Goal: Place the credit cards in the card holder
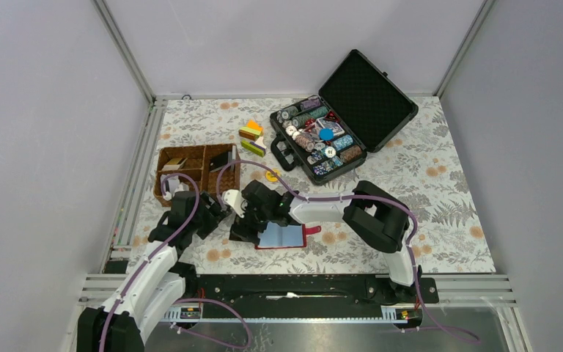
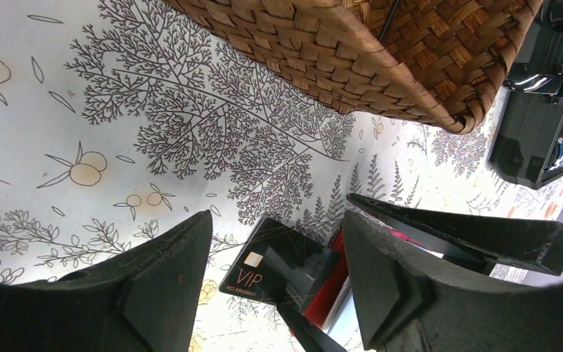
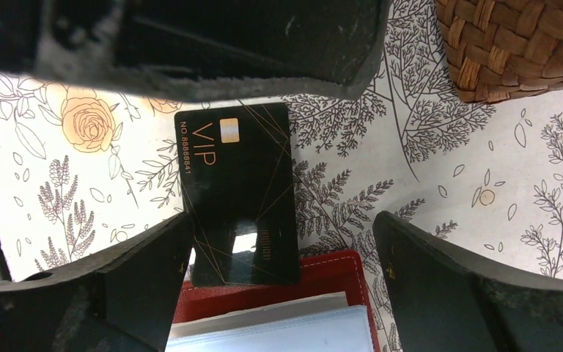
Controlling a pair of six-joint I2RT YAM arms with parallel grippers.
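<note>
The black VIP credit card (image 3: 242,194) lies flat on the table. Its lower end overlaps the red border of the open card holder (image 3: 330,265) in the right wrist view; most of it is outside. My right gripper is open low over this end, one finger beside the card, the other past the holder's corner. From above, its arm mostly covers the card, while the holder's pale blue pages (image 1: 282,236) still show. Left of there, my left gripper stands open and empty, with the card (image 2: 278,260) seen beyond the gap between its fingers.
A woven basket (image 1: 232,189) with compartments stands just behind the grippers. Further back are small colored boxes (image 1: 252,147) and an open black case (image 1: 346,163) of poker chips. The table's right side is clear. Both grippers are close together.
</note>
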